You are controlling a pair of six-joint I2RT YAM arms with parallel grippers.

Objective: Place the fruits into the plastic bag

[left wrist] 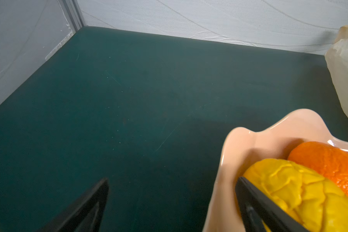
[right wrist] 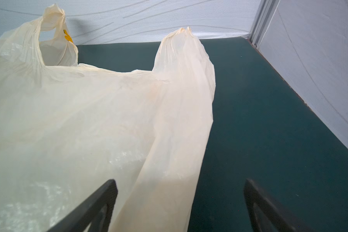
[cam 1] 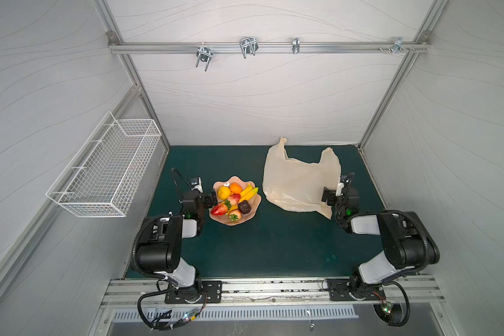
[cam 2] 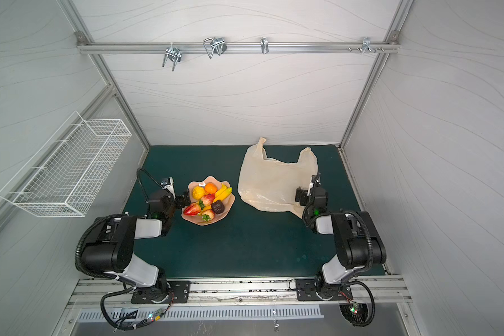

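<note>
Several fruits share a pink scalloped bowl (cam 1: 251,215) left of the table's middle: a yellow fruit (cam 1: 223,192), an orange (cam 1: 235,188), bananas (cam 1: 249,193), strawberries (cam 1: 219,209) and a dark round fruit (cam 1: 244,207). Right of the bowl, the pale plastic bag (cam 1: 296,182) lies flat, its two handles toward the back wall. My left gripper is open at the bowl's left edge, its right finger overlapping the yellow fruit in the left wrist view. Over the bag's right edge my right gripper is open, nothing clasped between its fingers.
A white wire basket (cam 1: 114,162) hangs on the left wall. Metal hooks (cam 1: 248,47) sit on the rail high at the back. Bare green table (cam 1: 274,246) stretches in front of the bowl and bag.
</note>
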